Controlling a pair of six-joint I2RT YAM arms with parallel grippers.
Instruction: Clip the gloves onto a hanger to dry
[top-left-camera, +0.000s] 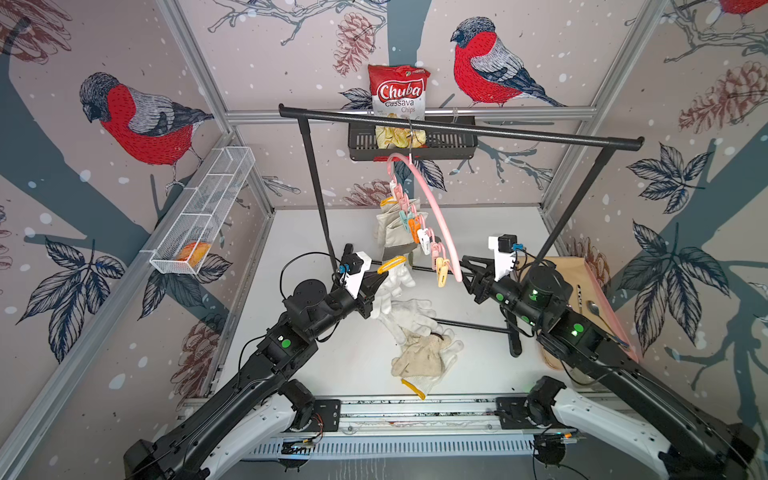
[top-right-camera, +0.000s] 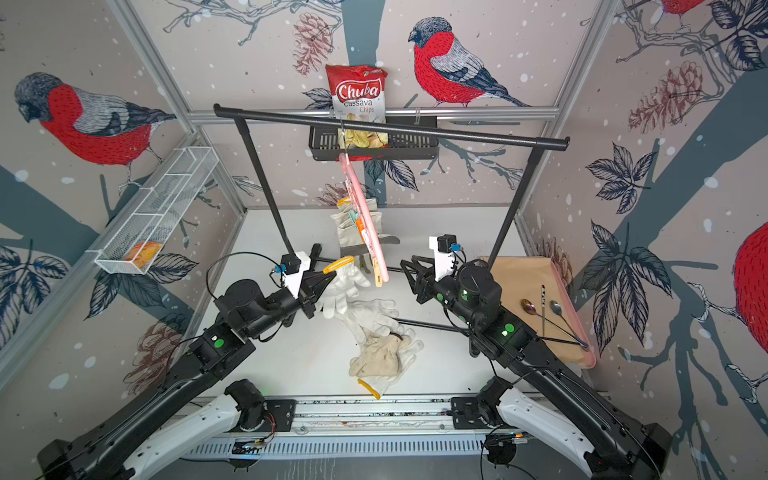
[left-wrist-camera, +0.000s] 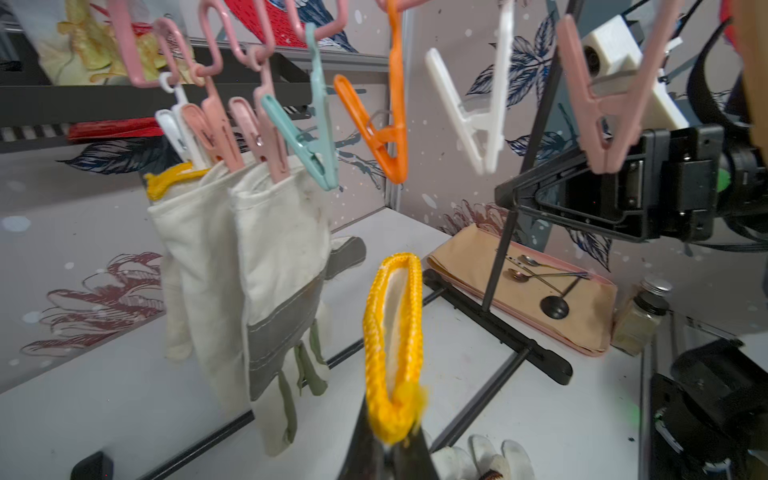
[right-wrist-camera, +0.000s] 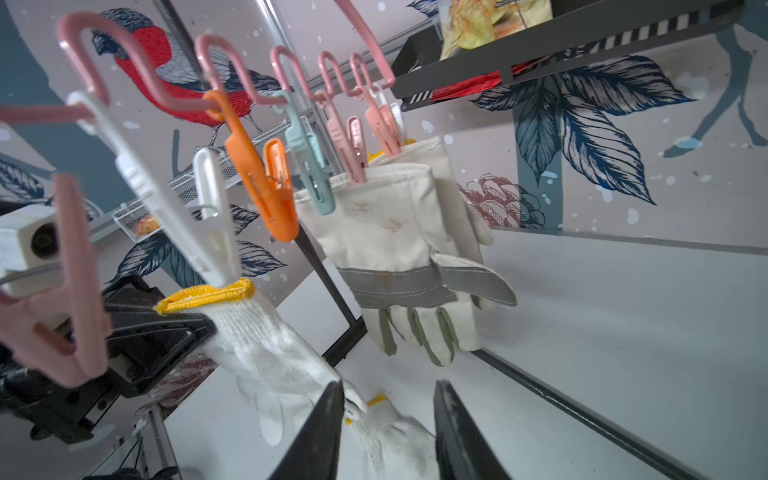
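Observation:
A pink clip hanger (top-left-camera: 436, 208) hangs from the black rack. In the left wrist view, canvas gloves (left-wrist-camera: 272, 232) hang from its pink clips, with teal, orange (left-wrist-camera: 396, 152), white and pink clips beside them. My left gripper (top-left-camera: 379, 280) is shut on the yellow cuff of a white knit glove (right-wrist-camera: 272, 344), held up just left of the hanger. My right gripper (top-right-camera: 409, 272) stands part open at the hanger's right, near the front clips, with nothing between its fingers. More gloves (top-left-camera: 420, 360) lie loose on the table below.
The black rack (top-left-camera: 568, 208) spans the workspace, its feet on the table. At the right lies a tray (top-right-camera: 520, 280) with spoons. A wire basket (top-left-camera: 200, 208) is on the left wall; a shelf (top-left-camera: 448, 144) with chips is at the back.

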